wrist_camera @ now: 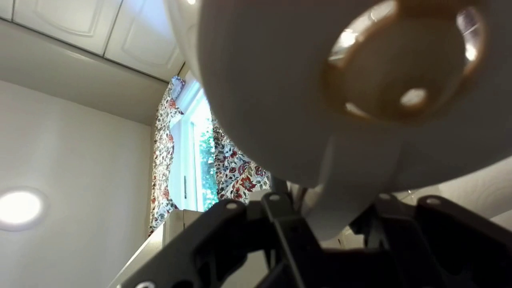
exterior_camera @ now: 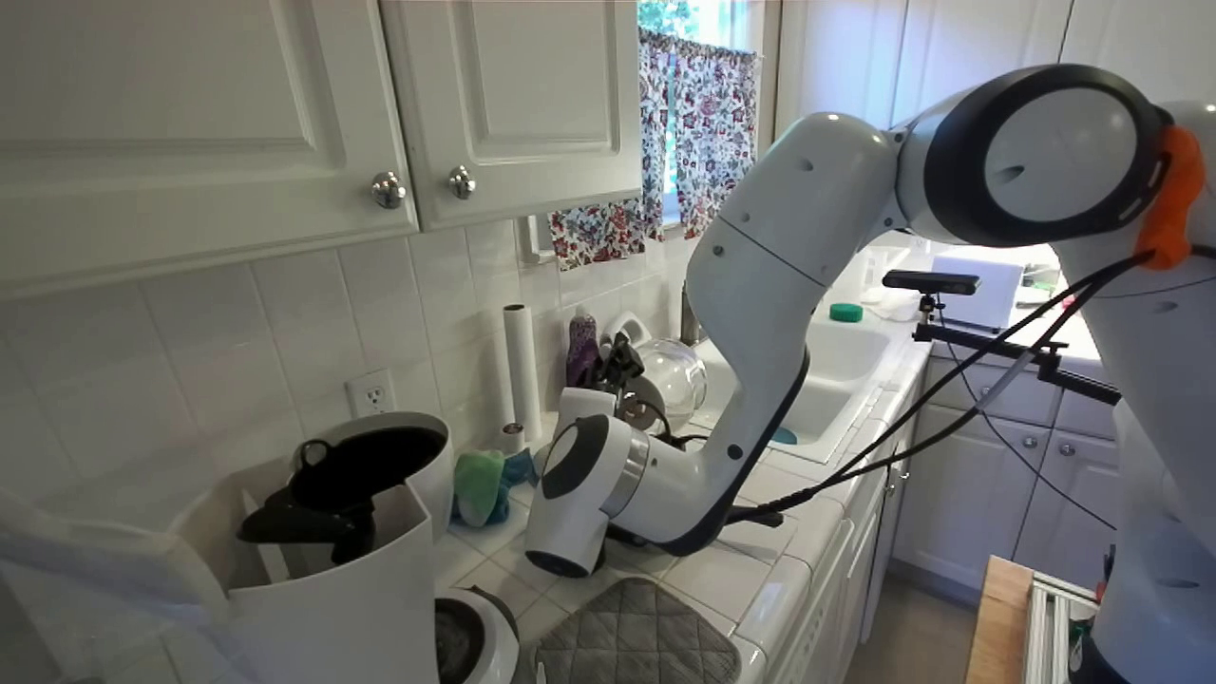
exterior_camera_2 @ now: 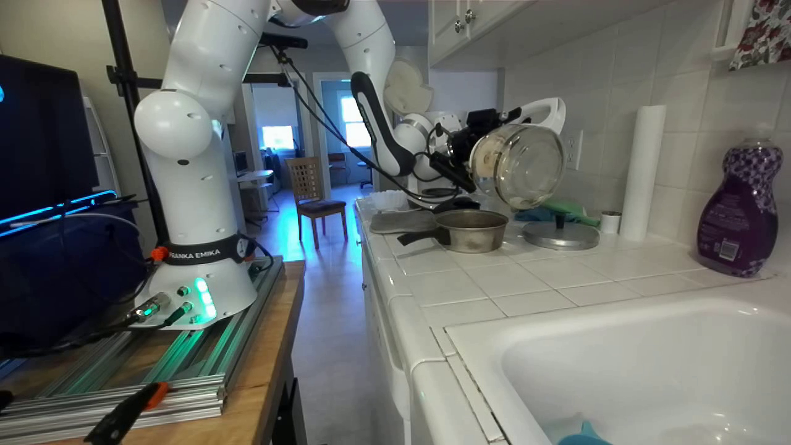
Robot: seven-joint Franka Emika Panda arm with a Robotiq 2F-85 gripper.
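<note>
In exterior view 2 a clear glass carafe (exterior_camera_2: 528, 167) with a white handle (exterior_camera_2: 547, 114) hangs tilted on its side above the counter. My gripper (exterior_camera_2: 513, 116) is shut on that handle. The wrist view shows the handle (wrist_camera: 333, 209) between the dark fingers, with the carafe's blurred white top part (wrist_camera: 288, 105) filling the upper right. Below the carafe stands a metal saucepan (exterior_camera_2: 476, 230) with a black handle; its inside is barely visible. Exterior view 1 shows the carafe (exterior_camera: 674, 380) beyond my wrist, which blocks most of the pan.
A pot lid (exterior_camera_2: 561, 234) lies right of the pan. Behind are a paper towel roll (exterior_camera_2: 643, 172) and a purple soap bottle (exterior_camera_2: 740, 207). The sink (exterior_camera_2: 630, 348) is in front. A grey quilted mat (exterior_camera: 638, 634) and a white bin-like container (exterior_camera: 342, 604) occupy the counter's other end.
</note>
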